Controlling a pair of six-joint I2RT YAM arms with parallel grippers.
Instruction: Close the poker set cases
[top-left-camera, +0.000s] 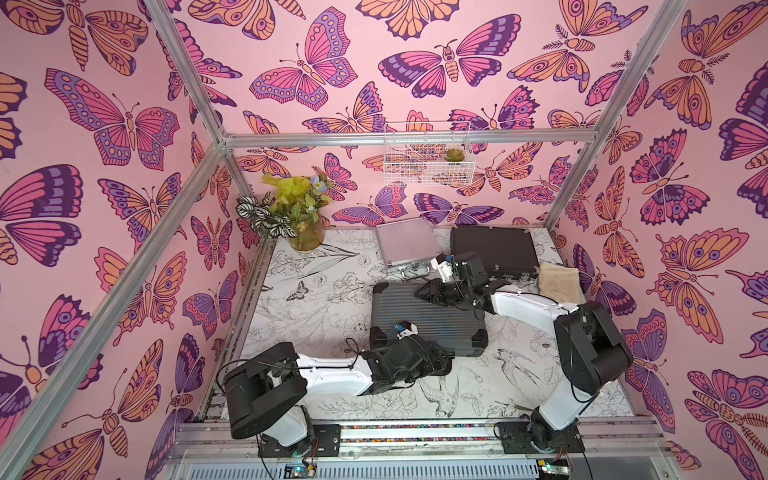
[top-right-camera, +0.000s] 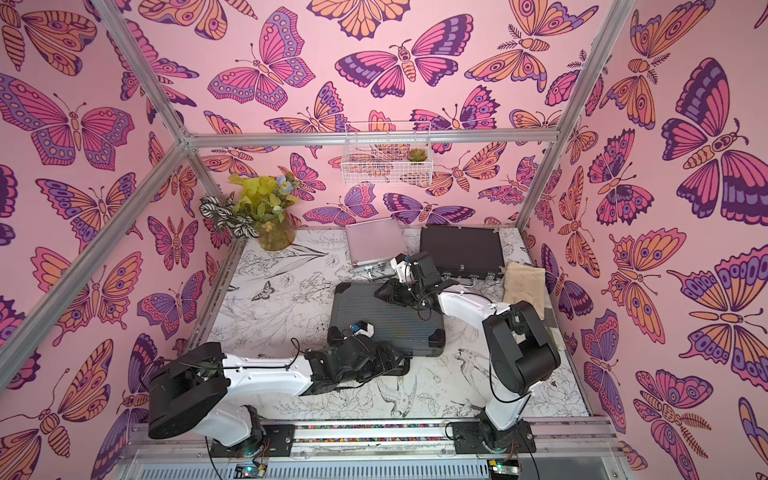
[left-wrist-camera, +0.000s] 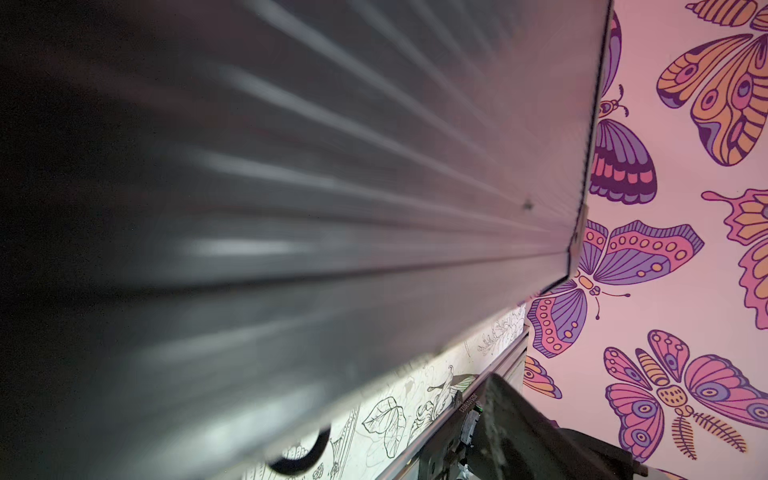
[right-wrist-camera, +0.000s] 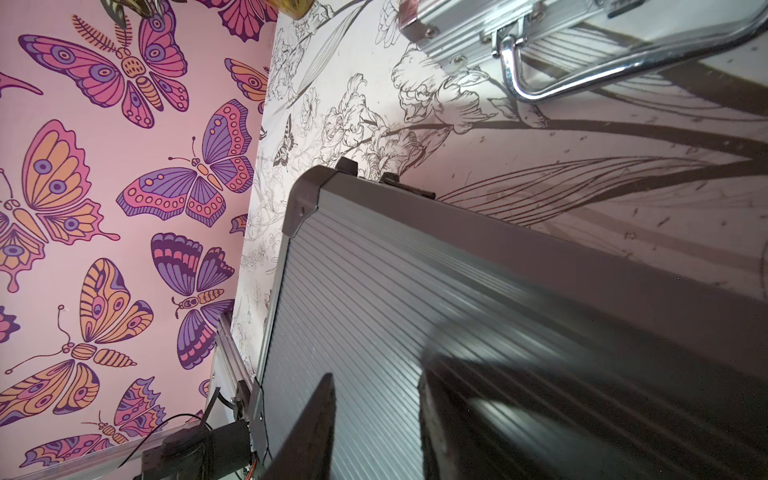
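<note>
A dark ridged case (top-left-camera: 408, 304) lies with its lid down at the middle of the table. My left gripper (top-left-camera: 440, 360) is at its front edge; in the left wrist view the case's side (left-wrist-camera: 336, 200) fills most of the frame, and the fingers are hard to make out. My right gripper hangs over the top of the lid, part open, with nothing visible between its fingers. A pink case (top-left-camera: 404, 240) and a black case (top-left-camera: 492, 248) lie flat along the back, both with lids down.
A vase of flowers (top-left-camera: 296, 216) stands at the back left. A folded beige cloth (top-left-camera: 564, 284) lies at the right edge. The table's left side is clear. A wire rack (top-left-camera: 428, 164) hangs on the back wall.
</note>
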